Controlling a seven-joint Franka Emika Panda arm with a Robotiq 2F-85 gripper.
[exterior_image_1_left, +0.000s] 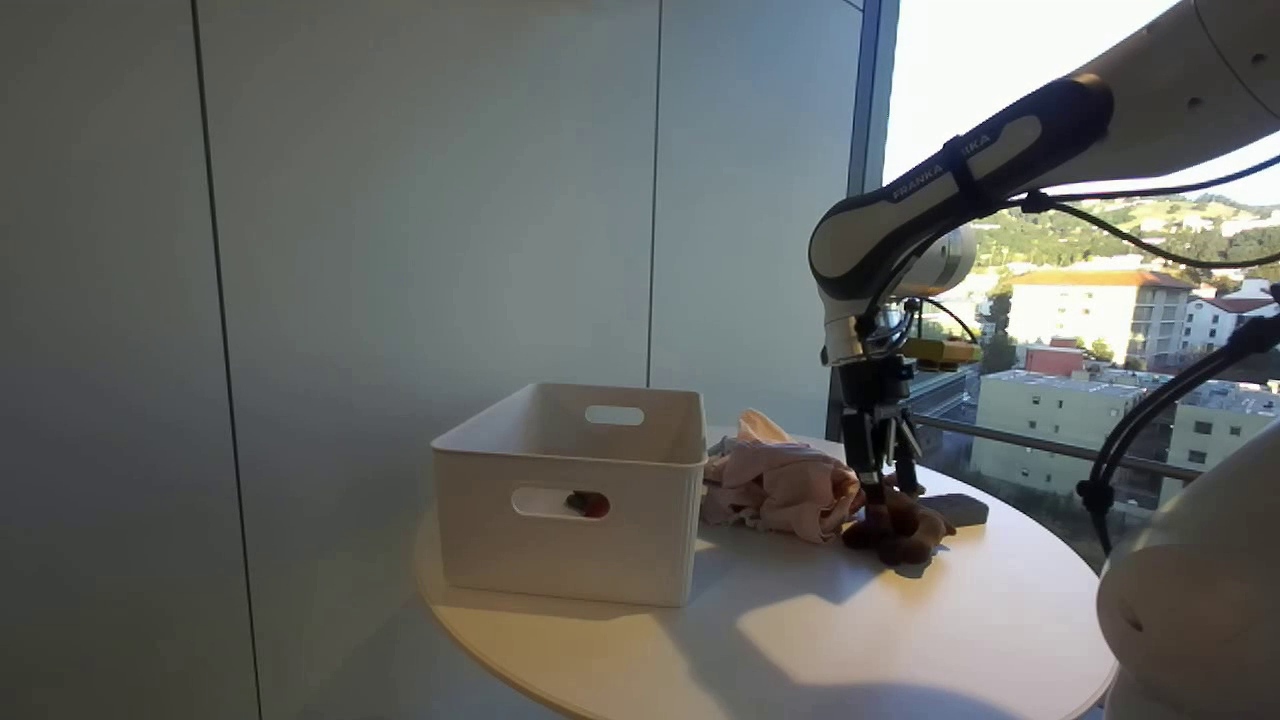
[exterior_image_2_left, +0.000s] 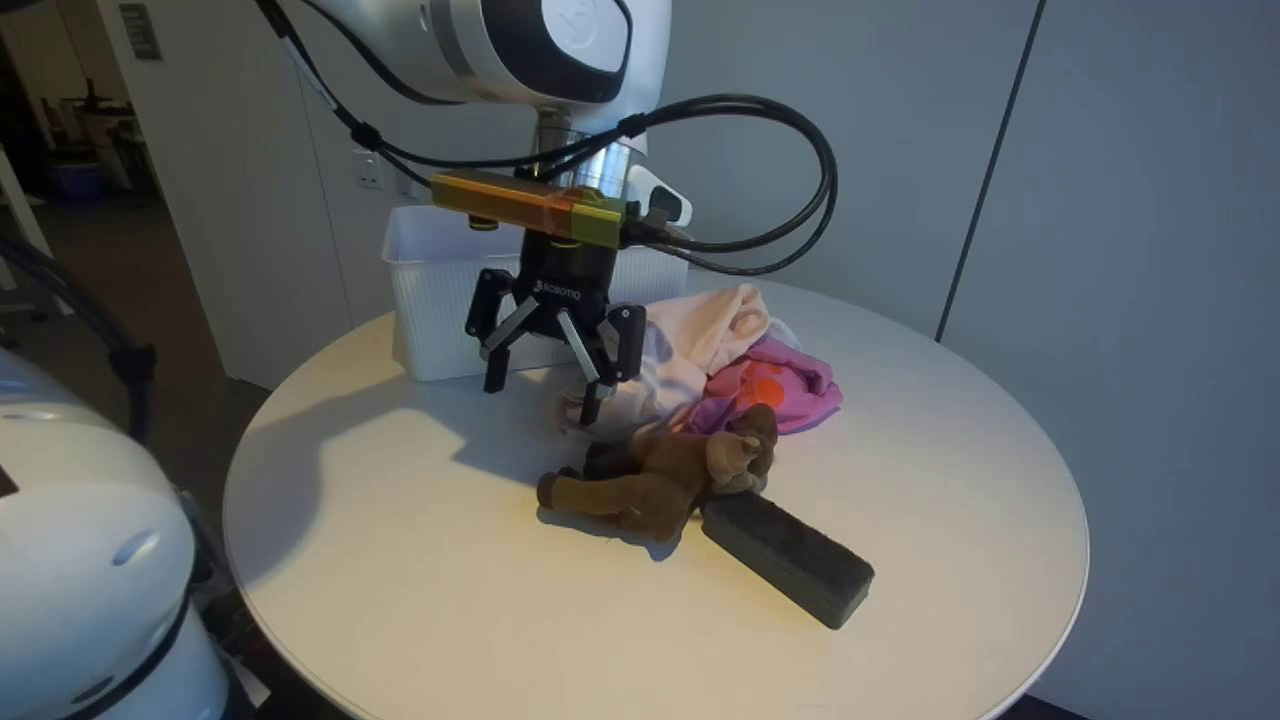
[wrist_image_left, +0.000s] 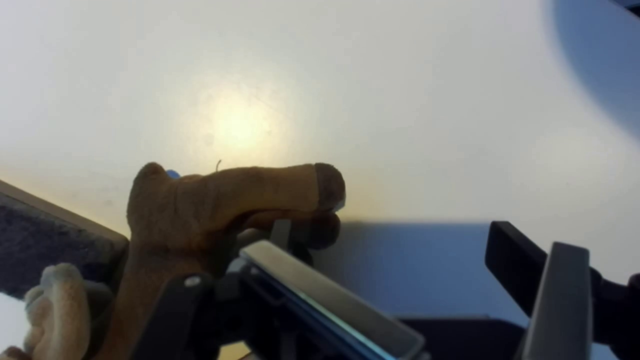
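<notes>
My gripper (exterior_image_2_left: 542, 394) points down over the table, its fingers spread wide with nothing between them. A brown plush toy (exterior_image_2_left: 654, 486) lies on the table, in exterior view 2 just below and to the right of the fingertips. In the wrist view its leg (wrist_image_left: 264, 186) reaches towards the middle, and the left finger (wrist_image_left: 280, 231) overlaps the toy's feet; contact cannot be judged. A dark grey block (exterior_image_2_left: 786, 558) rests against the toy's head end. Behind the toy is a heap of cloth, part pale pink (exterior_image_2_left: 696, 330) and part purple (exterior_image_2_left: 798, 390).
A white bin (exterior_image_1_left: 570, 528) with handle slots stands beyond the cloth; something red and dark (exterior_image_1_left: 588, 504) shows through its near slot. The round table (exterior_image_2_left: 396, 600) is bare towards its front and right side. Cables loop beside the arm.
</notes>
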